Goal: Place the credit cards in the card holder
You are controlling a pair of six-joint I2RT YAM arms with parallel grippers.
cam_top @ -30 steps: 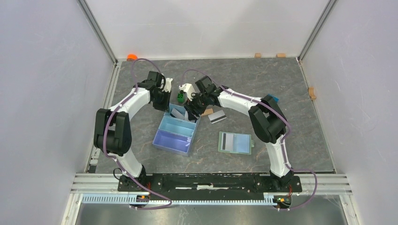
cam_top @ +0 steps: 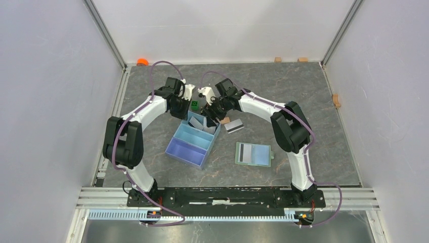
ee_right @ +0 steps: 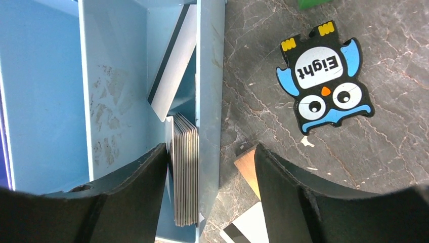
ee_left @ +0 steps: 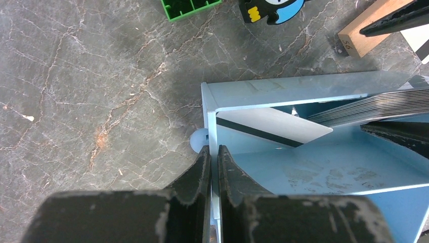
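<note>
A blue box (cam_top: 191, 136) with three compartments stands left of the table's middle. My left gripper is shut on the end wall of its far compartment. Inside that compartment a stack of thin cards (ee_right: 185, 172) stands on edge by the long wall. One loose card (ee_right: 176, 66) leans at the other end, dark stripe along one side. My right gripper is open, one finger inside the box against the stack, the other beyond the outer wall. Another striped card (cam_top: 233, 126) lies on the table right of the box.
Near the front, a green-edged tray (cam_top: 268, 164) carries a striped white card and a light-blue area. Close to the box lie a wooden block (ee_left: 364, 30), a penguin-shaped piece (ee_right: 324, 76) and a green item (cam_top: 195, 106). The far right tabletop is clear.
The far end of the blue box has shifted to the right along with my left gripper. My right gripper has also moved slightly right.
</note>
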